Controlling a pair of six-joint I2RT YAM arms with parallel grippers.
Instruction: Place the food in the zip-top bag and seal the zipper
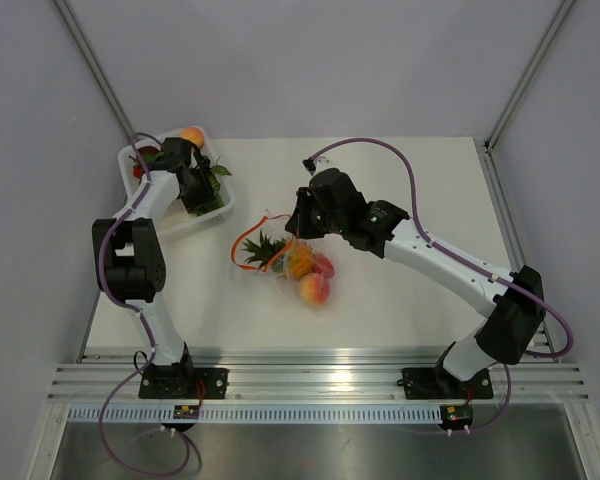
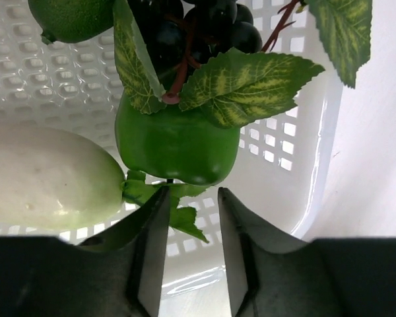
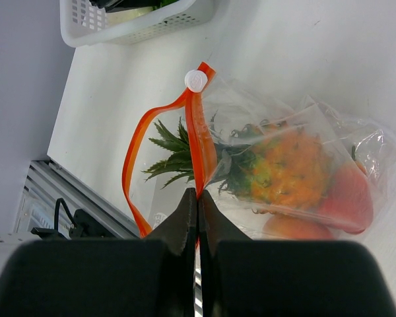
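The clear zip top bag (image 3: 241, 221) lies with its orange zipper mouth (image 3: 133, 148) spread into a loop. Inside it are a pineapple (image 3: 292, 168), a red fruit or vegetable (image 3: 348, 198) and a peach (image 1: 314, 288). At the mouth's edge, my right gripper is shut on the orange zipper strip. Over the white basket (image 2: 320, 165) my left gripper stands partly open, its fingers apart with nothing held between them. Just beyond its fingertips sit a green bell pepper (image 2: 178, 142) and a thin leafy stem (image 2: 185, 218).
The basket also holds dark grapes (image 2: 214, 30) with leaves, a lime (image 2: 72, 16), a pale oblong vegetable (image 2: 49, 178) and an orange fruit (image 1: 192, 136). A white slider (image 3: 196, 80) sits on the zipper's far end. The table's right side (image 1: 430, 190) is clear.
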